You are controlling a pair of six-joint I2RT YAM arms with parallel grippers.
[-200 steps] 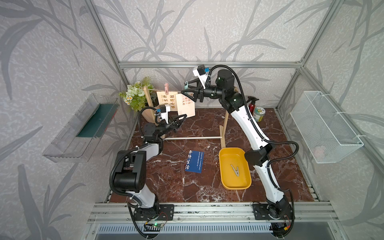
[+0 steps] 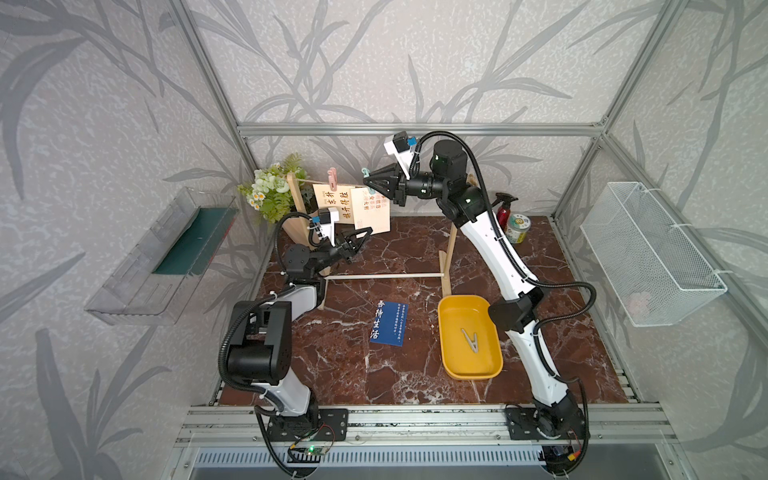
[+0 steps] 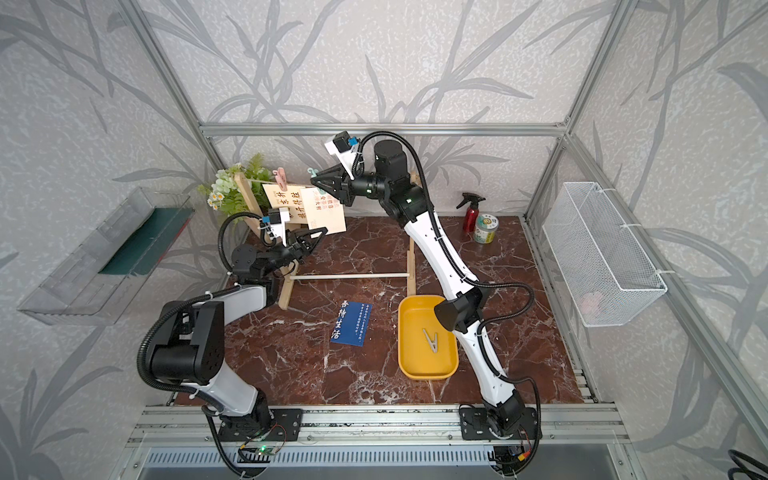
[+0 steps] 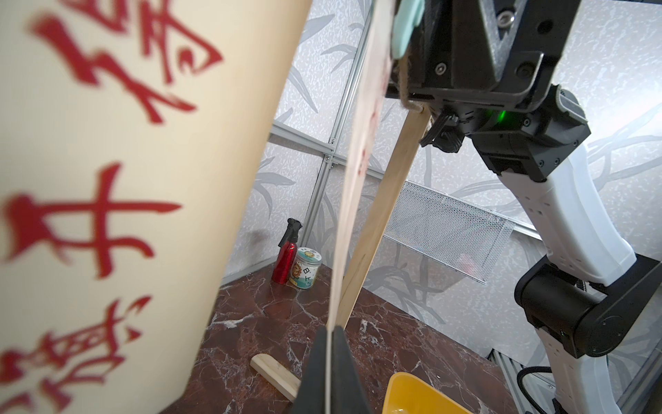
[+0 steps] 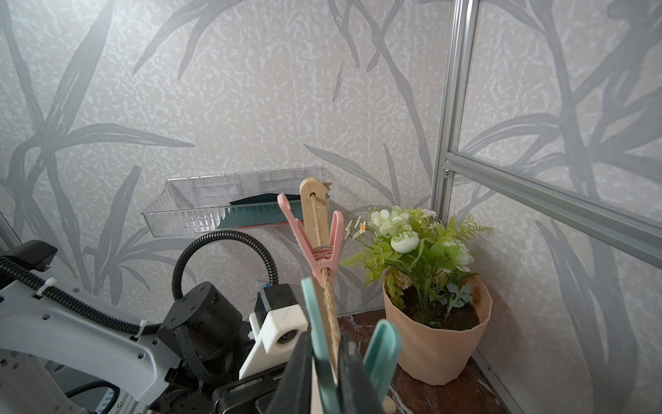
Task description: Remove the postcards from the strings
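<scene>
Cream postcards with lettering (image 2: 334, 205) hang from a string on a wooden frame, under a pink clip (image 5: 310, 248) and a mint clip (image 5: 386, 355). My left gripper is shut on the thin edge of the nearer card, seen edge-on in the left wrist view. My right gripper is up at the mint clip, its fingers round part of it; whether they grip it is hard to tell. A blue postcard (image 2: 388, 323) lies on the marble table.
A yellow tray (image 2: 468, 360) with a grey clip stands front right. A potted plant (image 5: 434, 352) is back left; a red spray bottle (image 3: 469, 217) and tin (image 3: 485, 229) stand back right. Baskets hang on both side walls.
My right gripper has shifted slightly to the left and down at the mint clip. The left arm has barely moved.
</scene>
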